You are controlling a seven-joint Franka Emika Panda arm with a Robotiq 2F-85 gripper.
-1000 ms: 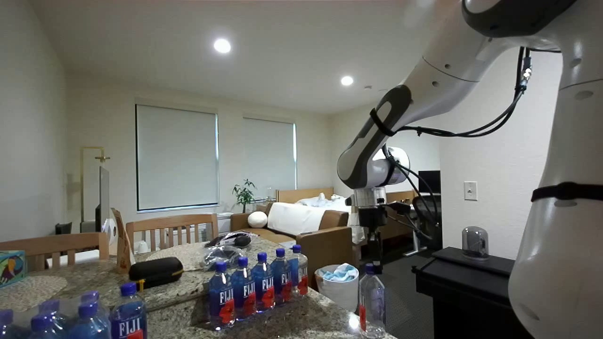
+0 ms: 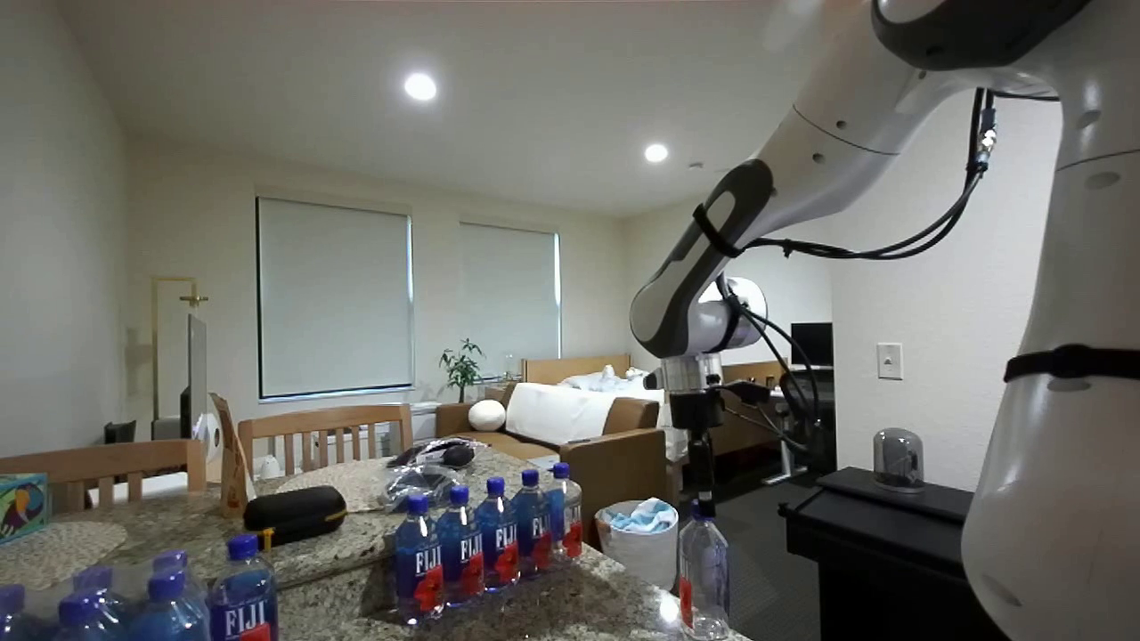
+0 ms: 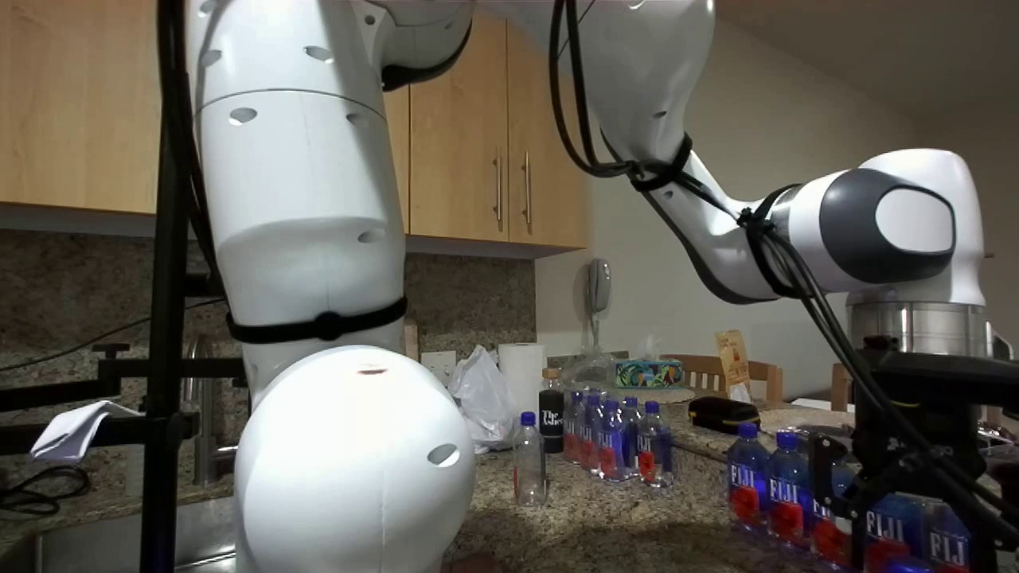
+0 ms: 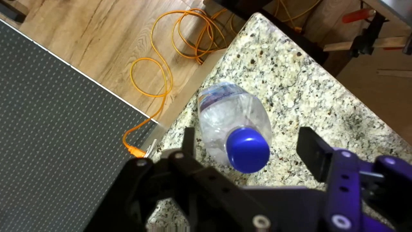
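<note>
A clear bottle with a blue cap stands upright near the corner of the granite counter. Exterior view 1 shows the same bottle at the counter's right end, my gripper pointing down right at its cap. In the wrist view my gripper is open, one finger on each side of the cap with a gap to both. In exterior view 2 only this bottle's blue cap is visible, at the bottom edge, and the gripper's fingertips are partly cut off or hidden.
A row of Fiji bottles stands left of the gripper on the counter. More bottles and a single clear bottle stand farther along. The counter drops off close by the capped bottle; a white bin is beyond.
My gripper has shifted slightly left in exterior view 1, from the right of the cap to over it. The bottle has stayed where it was.
</note>
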